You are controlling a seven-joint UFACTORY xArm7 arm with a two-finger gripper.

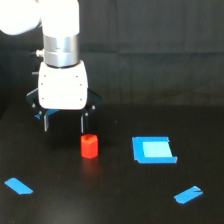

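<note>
A small red block (90, 146) rests on the dark surface, left of the middle of the view. The white arm reaches in from the upper left, and its gripper (65, 123) hangs behind and slightly left of the block. Its two dark fingers stand wide apart with nothing between them, so it is open. In this view the right finger's tip lies just above the block's top edge; whether they touch is hard to tell. A light blue-white square (157, 149) framed by blue tape (139, 152) lies flat on the right.
Blue tape strips lie at the front left (18, 186) and front right (188, 195). Another bit of blue shows behind the gripper. The dark surface between the block and the taped square is clear.
</note>
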